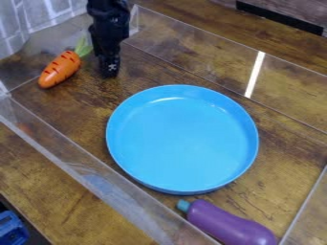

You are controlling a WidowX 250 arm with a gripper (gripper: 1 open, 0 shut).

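Observation:
My black gripper (99, 59) hangs low over the wooden surface at the upper left, open, beside the green top of an orange toy carrot (60, 69). Whether its fingers touch the carrot is hard to tell. A large blue plate (182, 138) lies in the middle, and a purple toy eggplant (230, 223) lies at the lower right, below the plate.
Clear plastic walls (90, 178) border the workspace on the left and front. The wood right of and above the plate is mostly bare, crossed by a white strip (254, 75). A blue object (10, 229) sits at the lower left outside the wall.

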